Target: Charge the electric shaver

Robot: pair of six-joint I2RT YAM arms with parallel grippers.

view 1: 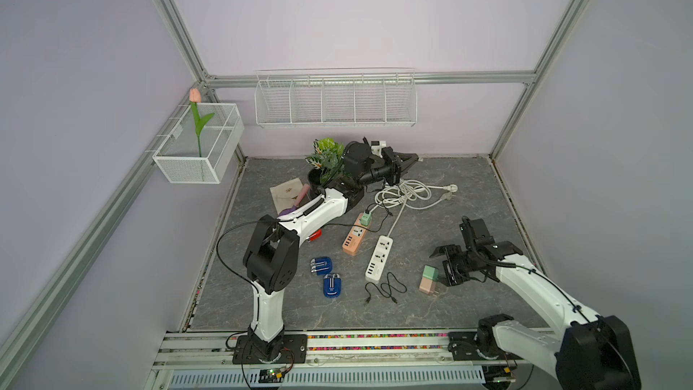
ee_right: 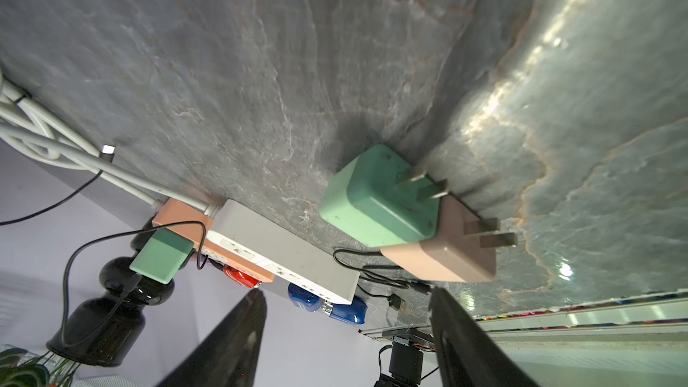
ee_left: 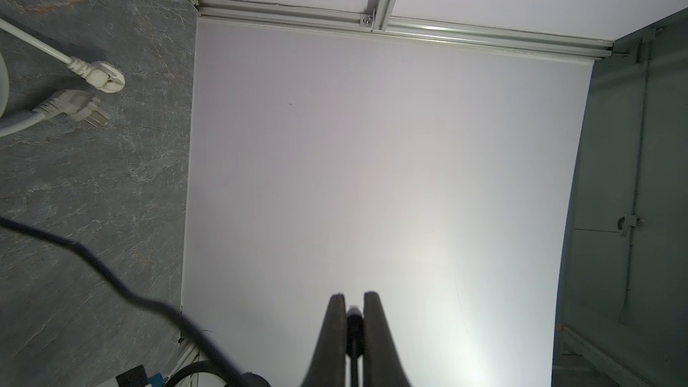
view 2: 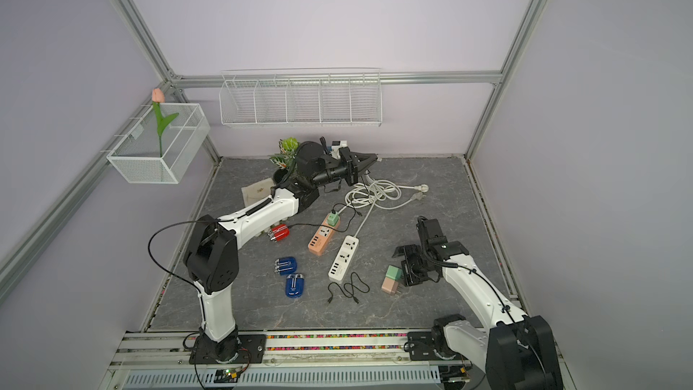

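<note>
My left gripper, raised at the back, is shut on a slim black cable end [ee_left: 354, 329] with a light tip. In the right wrist view, my right gripper is open and empty, close to a green charger [ee_right: 383, 193] and a pink charger [ee_right: 451, 243] lying side by side, prongs exposed. Another green charger [view 1: 366, 218] sits on the orange power strip [view 1: 353, 239] with a black cable attached. The blue devices [view 1: 321, 265] and a red device [view 2: 278, 232] have silvery parts; which is the shaver cannot be told.
A white power strip [view 1: 379, 258] lies beside the orange one. Loose black cable [view 1: 386, 287] lies in front of it. White cords [view 1: 408, 191] coil at the back near a potted plant [view 1: 326, 155]. The right middle of the table is clear.
</note>
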